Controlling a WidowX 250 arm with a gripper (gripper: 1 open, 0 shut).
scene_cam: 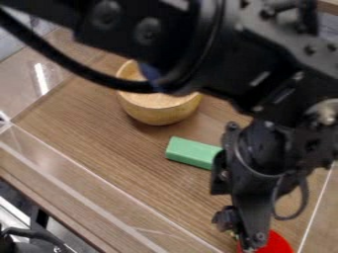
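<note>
My gripper (248,219) is low at the right of the camera view, its black body filling much of that side. Its tips reach down to a red object (268,246) at the bottom edge, largely hidden behind them; whether the fingers are closed on it is unclear. A green block (191,151) lies on the wooden table to the upper left of the fingertips.
A wooden bowl (156,107) sits at the back, partly hidden by the arm. The left part of the table (93,163) is clear, with its edge at the lower left.
</note>
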